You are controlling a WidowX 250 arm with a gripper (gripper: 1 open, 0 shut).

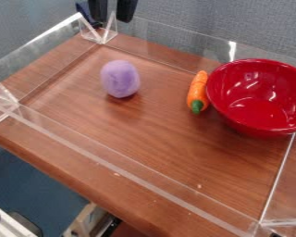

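At the top left of the camera view, the black gripper (111,15) hangs near the back corner with its two fingers apart and nothing seen between them; its upper part is cut off by the frame. A purple oval object (119,79) lies on the wooden board, below the gripper. An orange carrot (198,90) with a green tip lies to the right, just left of a large red bowl (255,96), which looks empty.
A clear plastic wall (176,195) borders the wooden board (138,139) on its sides. The middle and front of the board are clear. Below left is a blue floor with some equipment.
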